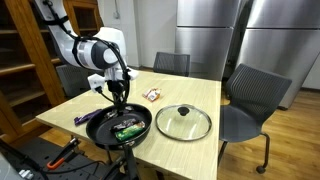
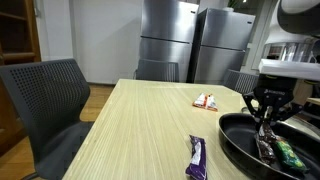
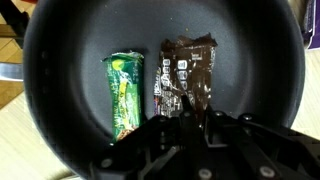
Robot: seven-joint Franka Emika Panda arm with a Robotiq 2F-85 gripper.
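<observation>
A brown-wrapped bar [image 3: 185, 75] is pinched near one end by my gripper, which is shut on it. In exterior view 2 the brown bar [image 2: 265, 146] hangs steeply from the gripper [image 2: 265, 126], within the rim of the black pan [image 2: 235, 150]. Whether its lower end touches the pan floor I cannot tell. A green packet [image 3: 125, 92] lies in the pan, beside the brown bar in the wrist view. From exterior view 1, the gripper [image 1: 119, 104] is over the back part of the pan [image 1: 96, 132].
Outside the pan lies a purple packet [image 2: 197, 158]. A glass lid [image 1: 184, 123] rests on the table to the right, and a red-and-white packet [image 1: 152, 95] lies farther back. Chairs [image 1: 252, 105] stand around the table. Much of the tabletop is bare.
</observation>
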